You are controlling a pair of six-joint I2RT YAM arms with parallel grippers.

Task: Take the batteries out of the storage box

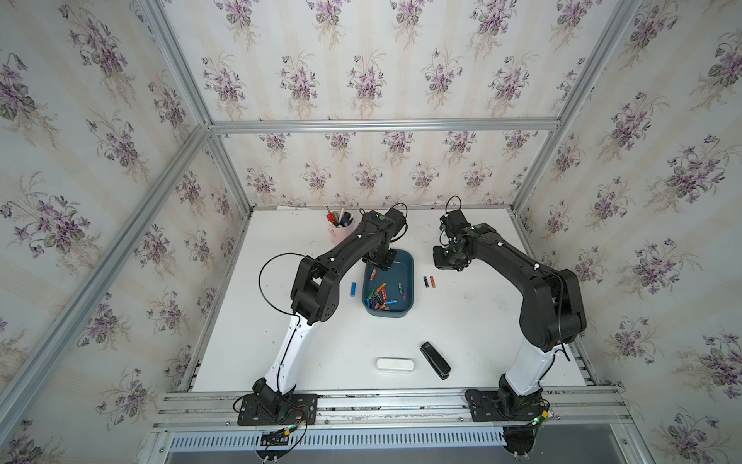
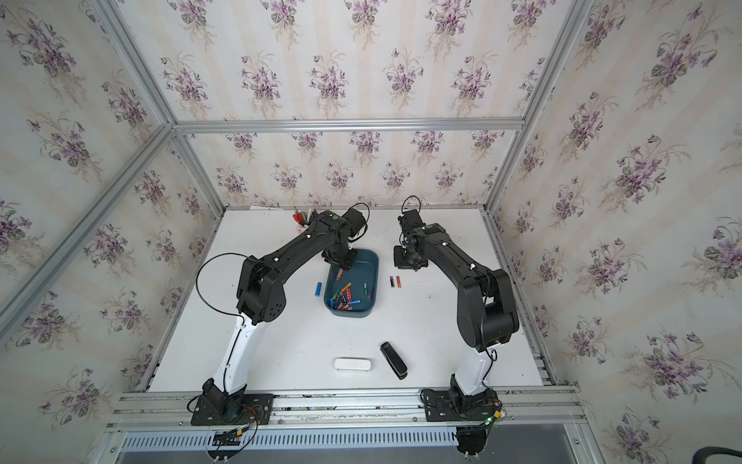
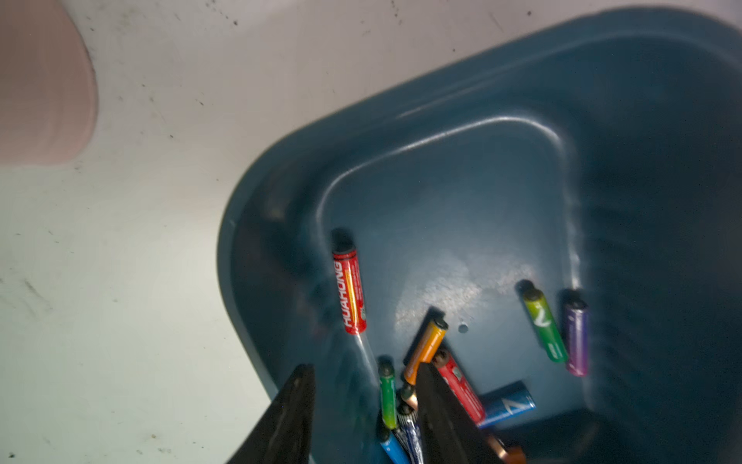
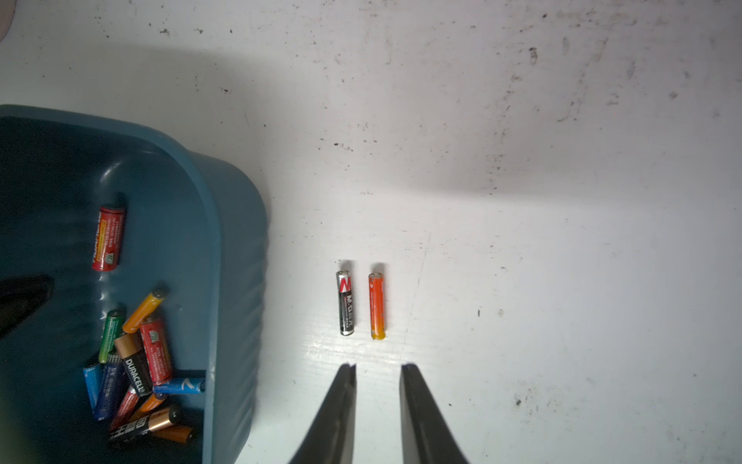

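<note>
A blue-grey storage box holds several batteries of mixed colours, among them a red one alone toward the back and a purple one. My left gripper hangs open over the box with nothing between its fingers. Beside the box's right side, a silver-black battery and an orange battery lie on the table, just ahead of my right gripper, which is partly open and empty above them. A blue battery lies left of the box.
A pink pen cup stands at the back left, close to the left arm. A white case and a black elongated object lie at the front. The table's right side is mostly clear.
</note>
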